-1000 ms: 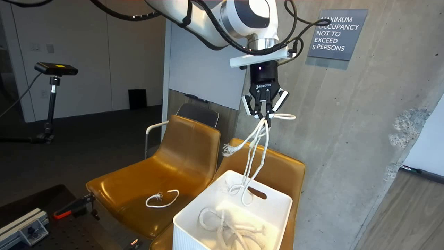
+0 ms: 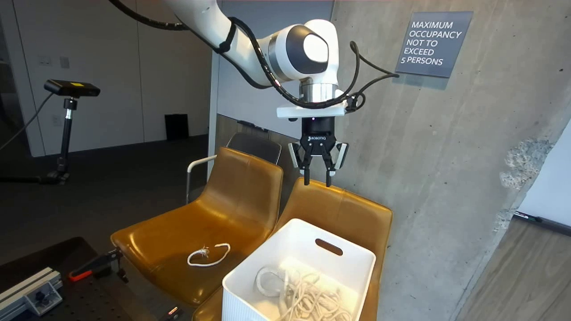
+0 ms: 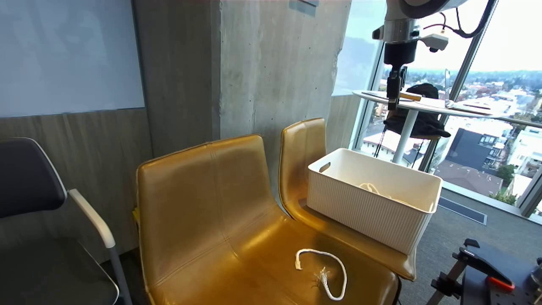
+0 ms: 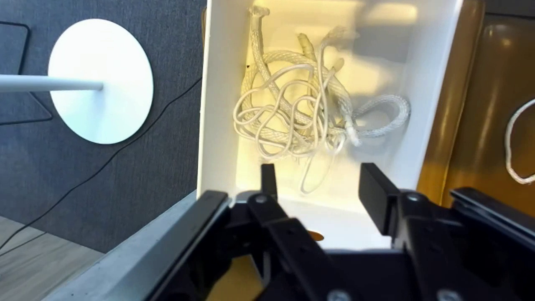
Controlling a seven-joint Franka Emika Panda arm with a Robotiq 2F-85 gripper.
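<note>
Above the back end of the white bin (image 2: 246, 291) hangs my gripper (image 2: 317, 181), its fingers parted and nothing between them. In the wrist view the gripper shows a wide gap over the bin's near end. Inside the bin, thin white rope (image 4: 281, 113) lies in loose loops on top of thicker braided rope (image 4: 386, 103). A short white rope piece (image 3: 333, 259) with a frayed end lies curved on the seat of the tan chair (image 3: 213, 249) beside the bin.
The bin sits on a second tan chair (image 2: 342, 206), close to a concrete wall (image 2: 428, 160). A clamp (image 2: 96, 263) and a metal rail (image 2: 32, 291) lie at the lower left. A round white table (image 3: 432, 103) stands by the window.
The thin white rope, held by my gripper a second ago, now lies in the bin. The fingers have opened, and the arm has shifted left and slightly down in exterior view 1.
</note>
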